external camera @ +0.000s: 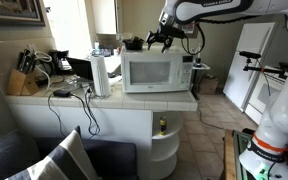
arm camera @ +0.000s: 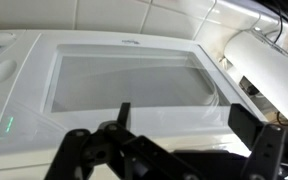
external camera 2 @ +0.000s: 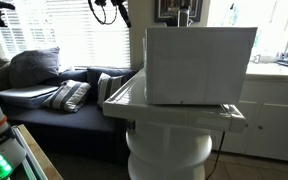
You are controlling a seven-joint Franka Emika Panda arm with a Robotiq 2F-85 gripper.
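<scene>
A white microwave (external camera: 158,72) stands on the counter with its door shut; exterior view 2 shows its plain back (external camera 2: 199,65). My gripper (external camera: 162,43) is raised near the microwave's top edge. In the wrist view its two dark fingers stand wide apart, and the gripper is open with nothing between them. Beyond the fingers lie the microwave's door window (arm camera: 129,82) and, at the left, the control panel with a green display (arm camera: 9,125). Whether the fingers touch the microwave cannot be told.
A dark bowl (external camera: 133,43) sits on top of the microwave. Beside it stand a paper towel roll (external camera: 100,76), cables (external camera: 72,92) and a knife block (external camera: 22,83). Below are open shelves (external camera: 165,145) and a dark sofa (external camera: 102,160). Floor room is free at the right.
</scene>
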